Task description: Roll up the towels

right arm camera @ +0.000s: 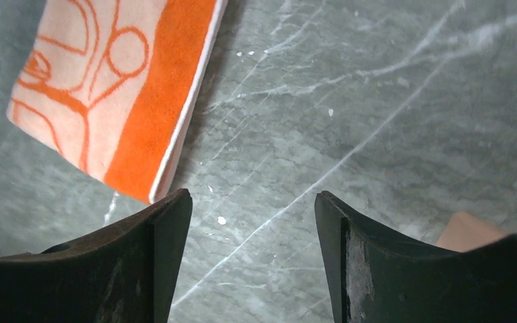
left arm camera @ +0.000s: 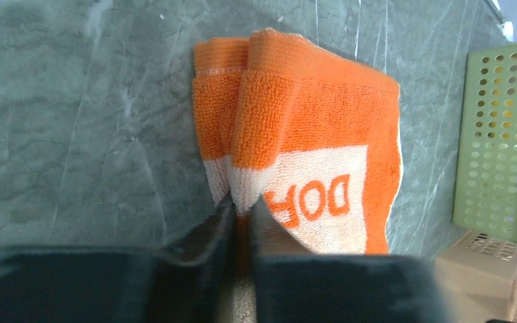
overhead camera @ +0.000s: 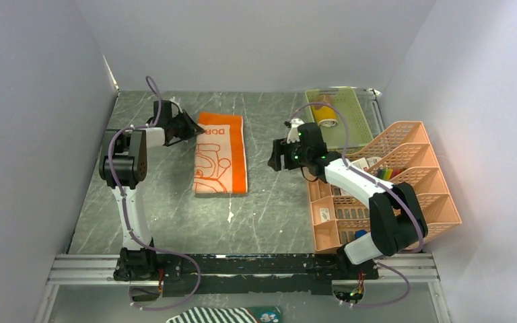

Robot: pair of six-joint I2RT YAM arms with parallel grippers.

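Observation:
An orange and white towel (overhead camera: 220, 158) with printed letters and a drawing lies on the grey marble table (overhead camera: 269, 215). My left gripper (overhead camera: 198, 130) is at its upper left edge; in the left wrist view the gathered edge of the towel (left arm camera: 266, 108) runs between the blurred fingers, pinched by them. My right gripper (overhead camera: 277, 155) stands open to the right of the towel, nothing between its fingers, with the towel's orange border beyond them.
A green basket (overhead camera: 353, 128) with a yellow roll (overhead camera: 323, 110) stands at the back right. An orange organiser (overhead camera: 444, 208) with small items fills the right side. The table's left and front middle are clear.

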